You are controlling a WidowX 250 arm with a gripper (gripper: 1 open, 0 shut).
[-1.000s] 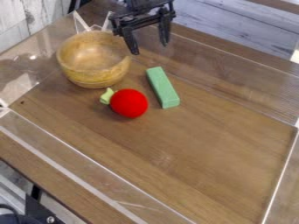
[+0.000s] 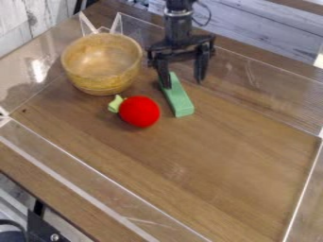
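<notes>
My black gripper [image 2: 182, 71] hangs at the top centre, open, its fingers on either side of the upper end of a green block [image 2: 179, 102] lying on the wooden table. Whether the fingers touch the block cannot be told. A red tomato-like object [image 2: 140, 112] with a pale green stem lies just left of and below the block. A wooden bowl [image 2: 90, 68] stands to the upper left.
The table [image 2: 209, 175] is bare across its right and lower parts. A white wall borders the back and upper left, and the table edge runs along the lower left.
My gripper has moved right and toward the front, now lower over the upper end of the green block. The block, red object and bowl have not visibly moved.
</notes>
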